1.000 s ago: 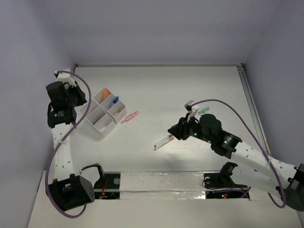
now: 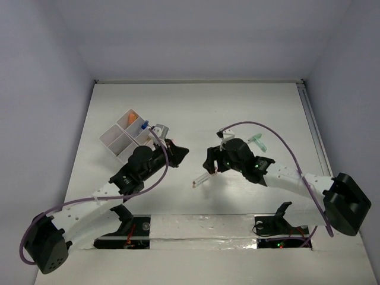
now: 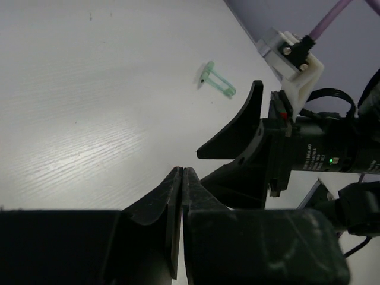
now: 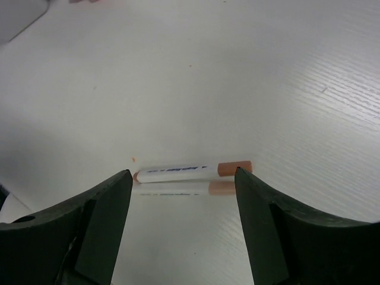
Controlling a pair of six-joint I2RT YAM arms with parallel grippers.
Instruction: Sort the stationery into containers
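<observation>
Two white pens with copper ends (image 4: pixel 178 174) lie side by side on the white table, seen between the fingers of my open right gripper; nothing is held in it. My left gripper is shut, nothing showing between its fingers, and stands right of the divided white container (image 2: pixel 111 135), over where a pink item is mostly hidden. An orange item (image 2: pixel 132 118) and a blue item (image 2: pixel 144 124) are in the container. A green item (image 3: pixel 217 80) lies at the right of the table, behind the right arm in the top view.
The back and middle of the table (image 2: pixel 190 104) are clear. Grey walls (image 2: pixel 338 113) stand at the sides and back, and a metal rail (image 2: pixel 312 124) runs along the right edge. The two arms face each other across a short gap.
My left arm has swung from the left edge, over the container, to the middle-left. My right gripper has moved slightly left and up, near the pens.
</observation>
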